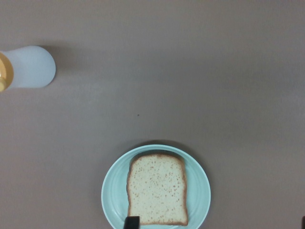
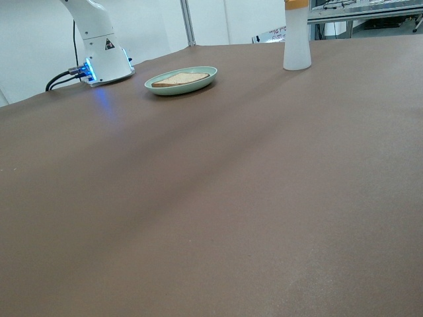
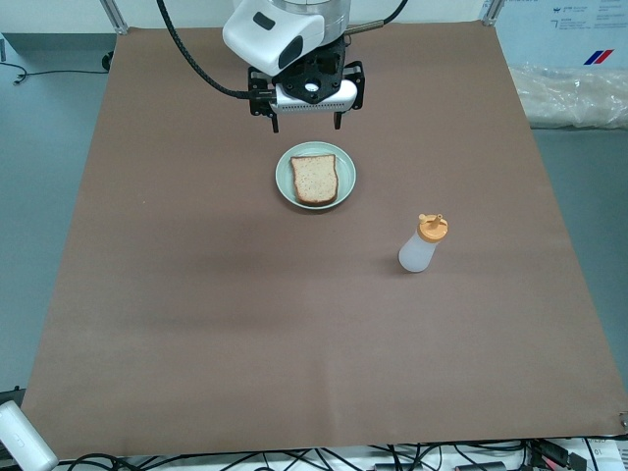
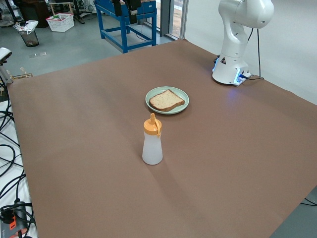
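My gripper (image 3: pixel 306 126) hangs over the back of the brown table, open, its two fingers apart and empty. Beneath and just in front of it a pale green plate (image 3: pixel 287 186) holds one slice of bread (image 3: pixel 314 178). In the wrist view the plate (image 1: pixel 112 195) is at the lower middle, with a finger tip at its edge of view. A squeeze bottle with an orange cap (image 3: pixel 422 245) stands upright to the front right of the plate, seen also as the white bottle (image 4: pixel 152 148) in the right view.
The brown tabletop (image 3: pixel 196 314) is otherwise clear. Cables and equipment (image 4: pixel 15 218) line one edge outside the table. The arm's base (image 4: pixel 230 69) stands at the back of the table.
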